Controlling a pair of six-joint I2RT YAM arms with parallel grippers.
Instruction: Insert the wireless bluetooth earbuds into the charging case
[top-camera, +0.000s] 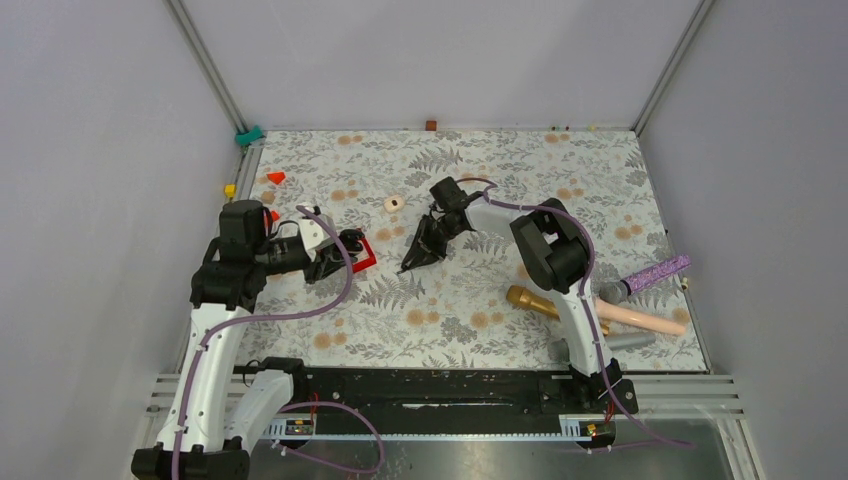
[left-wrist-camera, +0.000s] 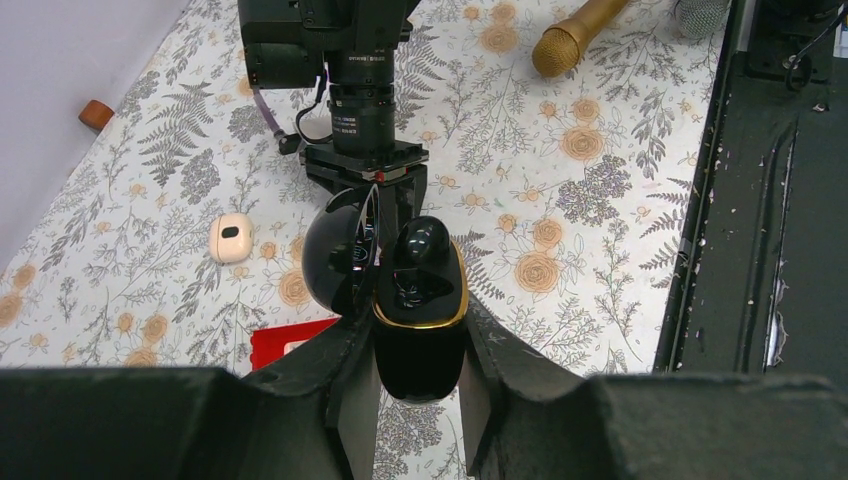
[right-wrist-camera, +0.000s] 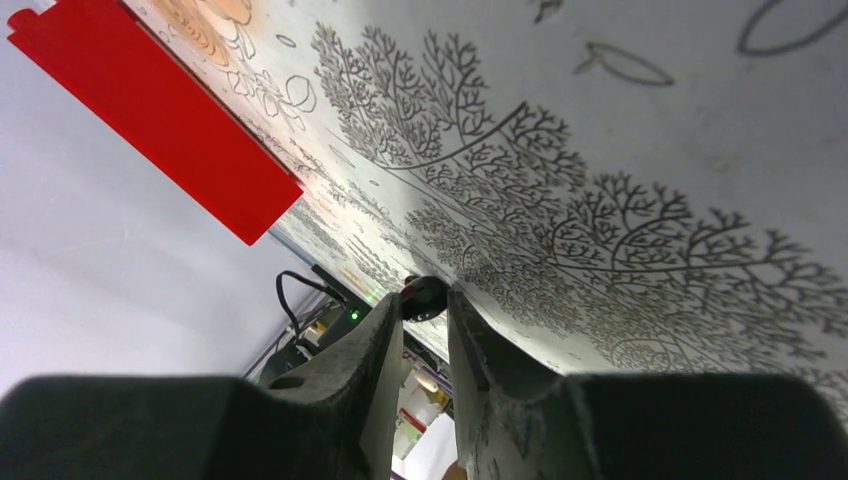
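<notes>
My left gripper (top-camera: 340, 250) is shut on the black charging case (left-wrist-camera: 420, 350), which is held open above the red tray (left-wrist-camera: 270, 346), its glossy lid (left-wrist-camera: 330, 255) raised and a dark glossy piece visible in its top. Down at the cloth, my right gripper (top-camera: 408, 262) has a small black earbud (right-wrist-camera: 424, 298) between its fingertips; whether the fingers are firmly closed on it is unclear.
A small cream object (top-camera: 393, 203) lies behind the grippers. Several microphones, including a gold one (top-camera: 527, 301), lie at the front right. The back and front middle of the cloth are mostly clear.
</notes>
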